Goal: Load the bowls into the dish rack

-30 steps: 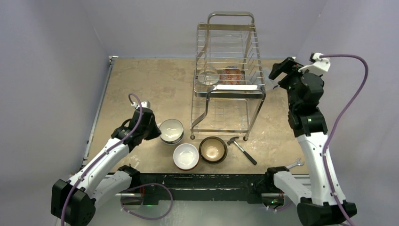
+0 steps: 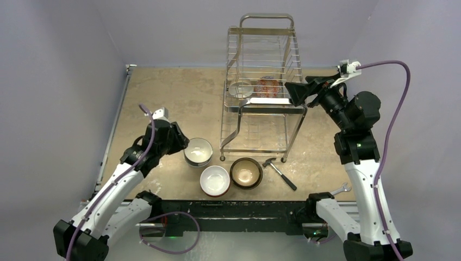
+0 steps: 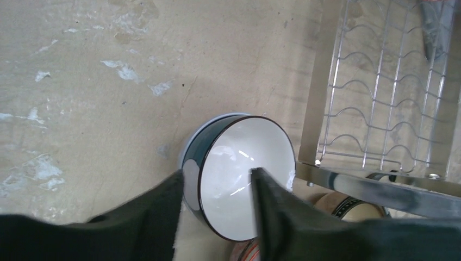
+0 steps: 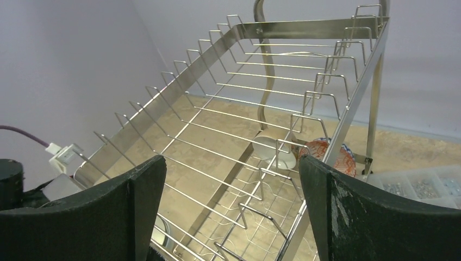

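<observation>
A dark bowl with a white inside (image 2: 198,150) stands nested in another bowl on the table. In the left wrist view, my left gripper stands open over this bowl, one finger by its outer wall and the other over its white inside. Beside it are a white bowl (image 2: 215,180) and a brown bowl (image 2: 245,173). The two-tier dish rack (image 2: 266,110) holds a pale bowl (image 2: 240,89) and a red-patterned bowl (image 2: 268,87) towards the back. My right gripper is open with nothing held, by the rack's upper right side.
A hammer (image 2: 280,174) lies right of the brown bowl, and a wrench (image 2: 342,188) near the right arm's base. Behind the rack's right side sits a clear compartment box (image 4: 421,186). Table left of the rack is bare except for the bowls.
My right gripper has swung left, up to the rack. The left arm has shifted slightly, its fingers parting beside the nested bowls. No bowl has visibly moved.
</observation>
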